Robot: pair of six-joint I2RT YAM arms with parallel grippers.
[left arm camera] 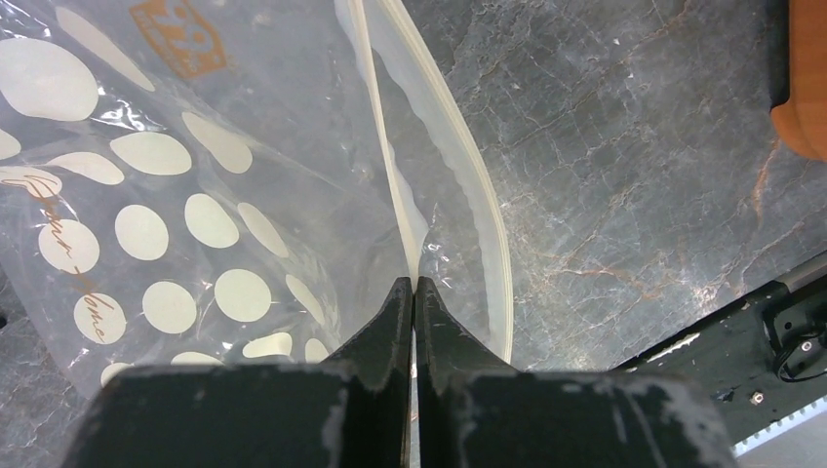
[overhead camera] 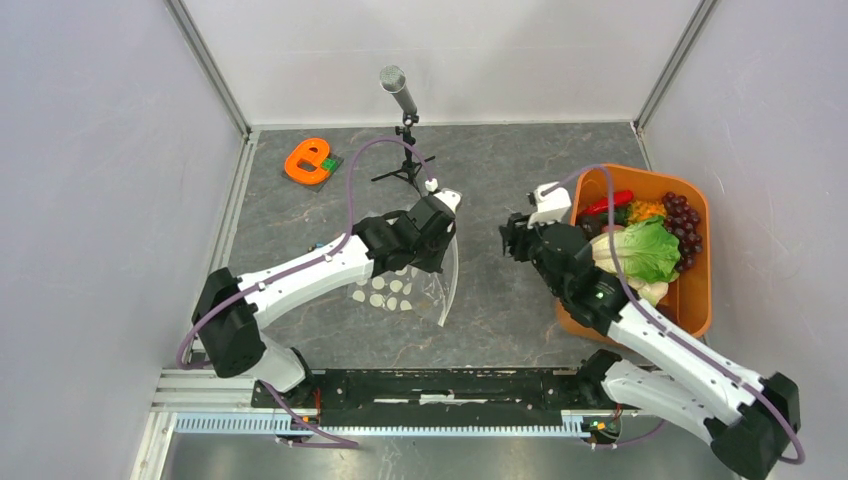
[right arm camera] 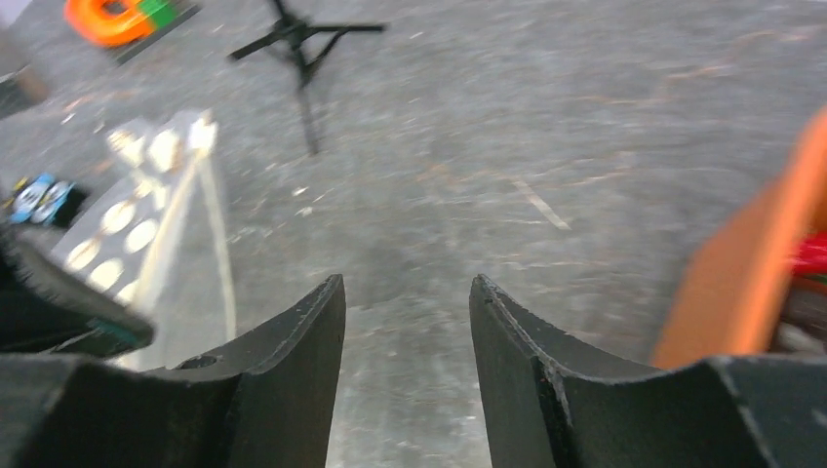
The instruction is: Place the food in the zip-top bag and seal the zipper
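The clear zip top bag [overhead camera: 385, 295] lies mid-table, dotted with white spots. My left gripper is shut on a lip of its zipper edge, lifting it apart from the other strip [left arm camera: 483, 214]. My right gripper stands part open with empty fingers, high between the bag and the orange bin [overhead camera: 690, 300]. The bin holds food: a red pepper [overhead camera: 610, 202], lettuce [overhead camera: 648, 250], grapes [overhead camera: 682, 225], a pineapple and other vegetables, some hidden behind the right arm.
An orange object [overhead camera: 306, 160] on a dark pad is at the back left, a microphone stand [overhead camera: 407, 150] at the back centre. A small dark item [right arm camera: 47, 200] lies beside the bag. Bare table lies between bag and bin.
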